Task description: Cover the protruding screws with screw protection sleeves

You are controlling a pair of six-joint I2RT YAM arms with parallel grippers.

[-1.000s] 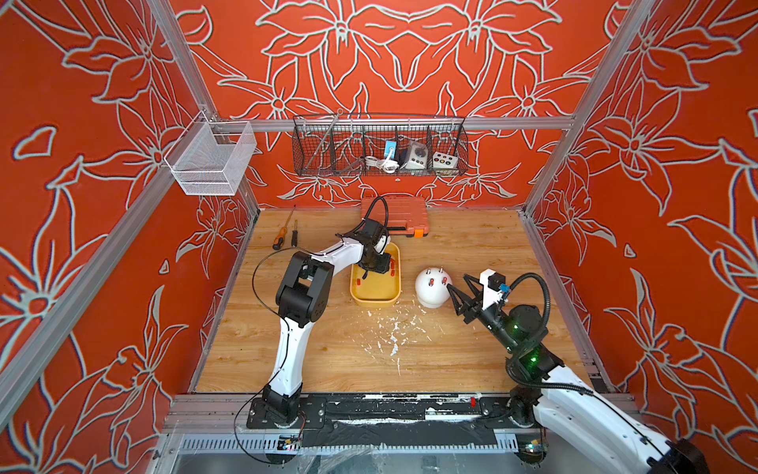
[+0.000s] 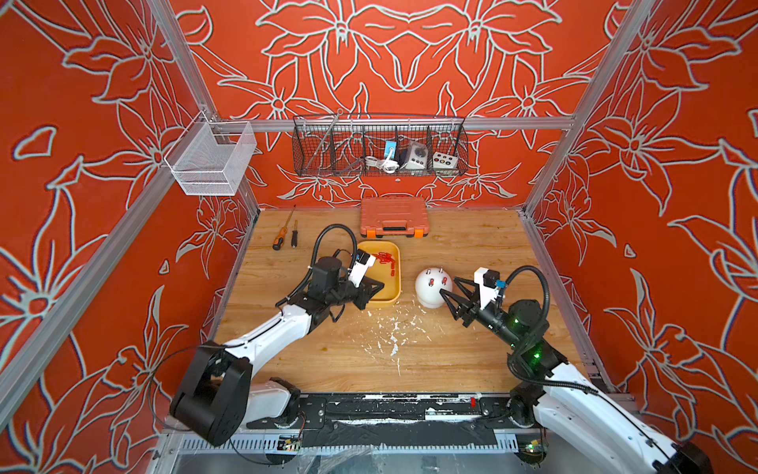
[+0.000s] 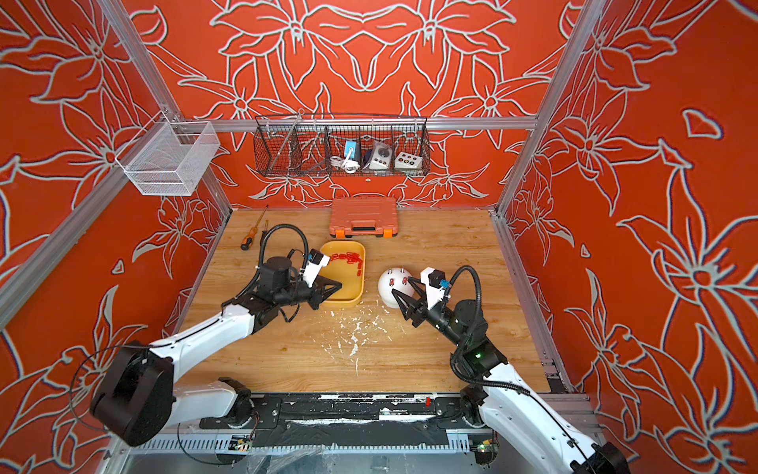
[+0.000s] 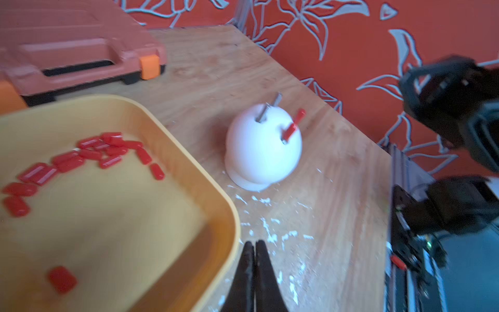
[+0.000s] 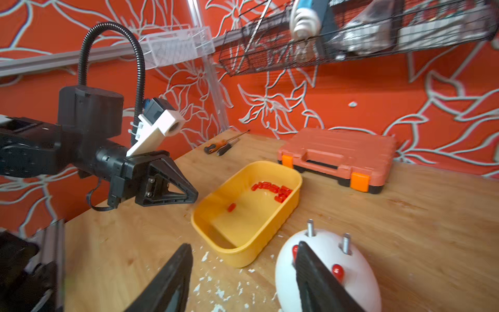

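Note:
A white dome [image 5: 322,286] carries upright screws; red sleeves [image 5: 337,273] cover some, while others show bare metal [image 5: 310,228]. More red sleeves [image 4: 70,163] lie loose in the yellow tray [image 4: 231,223]. My left gripper hangs over the tray's left edge, shut, with nothing visible between its fingers. My right gripper is held just right of the dome, part open, its two fingers apart with nothing between them.
An orange case [image 2: 394,207] lies behind the tray and two screwdrivers [image 2: 281,235] at the back left. White flakes are scattered in front of the tray. The table right of the dome is fairly clear.
My left gripper's fingers snapped shut in the yellow tray without catching a red sleeve. My left arm has swung back from inside the tray toward the front, its gripper now over the tray's left edge. My right gripper has shifted slightly left, toward the dome, and to the front.

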